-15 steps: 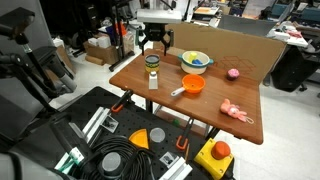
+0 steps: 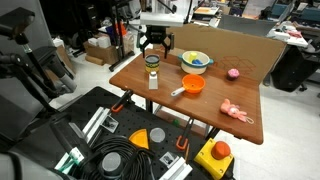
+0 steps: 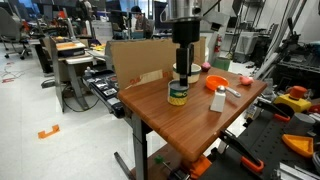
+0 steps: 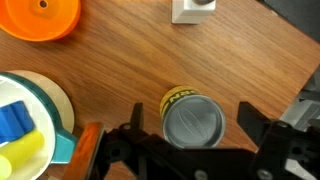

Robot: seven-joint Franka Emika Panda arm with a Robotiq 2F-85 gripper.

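A round jar with a pale lid and a yellow-green band [image 2: 152, 63] stands upright near the table's left end. In the wrist view the jar [image 4: 193, 122] sits between the two dark fingers, its lid facing the camera. My gripper [image 2: 155, 51] is open above the jar, pointing down, and holds nothing. From the side, the gripper [image 3: 183, 72] hangs over the jar [image 3: 178, 93], with its fingertips close to the lid. Whether a finger touches the jar cannot be told.
A white-capped bottle [image 2: 153, 82] stands in front of the jar. To the right are an orange bowl [image 2: 194, 84], a bowl with blue and yellow items [image 2: 195, 62], a pink toy [image 2: 236, 110] and a purple-red round object [image 2: 233, 73]. Bare wood [image 2: 215, 97] lies between them.
The gripper appears slightly lower over the jar than a second ago. Its fingers remain open, and the objects on the table have not moved.
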